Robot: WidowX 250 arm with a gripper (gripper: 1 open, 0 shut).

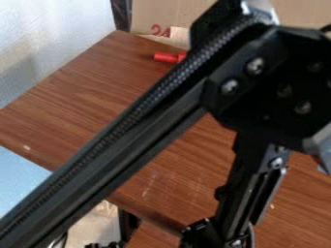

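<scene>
The black robot arm (246, 82) fills the right and diagonal middle of the camera view, its lower section running down to the bottom edge at the right. The gripper's fingers cannot be made out; that end of the arm is cut off or hidden. A red object (169, 57) lies at the back of the wooden table (77, 116), partly behind the arm.
A cardboard piece (168, 15) with red print stands at the back. A pale textured surface (39, 39) is at the upper left, a light blue area (19, 179) at the lower left. The table's left part is clear.
</scene>
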